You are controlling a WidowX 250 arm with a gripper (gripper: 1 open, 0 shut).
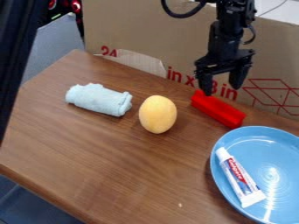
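Observation:
My black gripper [221,83] hangs open just over a red block, its fingers near the block's far left end. A yellow oval object [158,115] sits in the middle of the wooden table. A rolled light-blue cloth [100,99] lies to its left. A blue plate [274,159] at the right holds a white toothpaste tube [239,177].
A cardboard panel [152,26] stands along the table's back edge, behind the block. The front left of the table [87,157] is bare wood.

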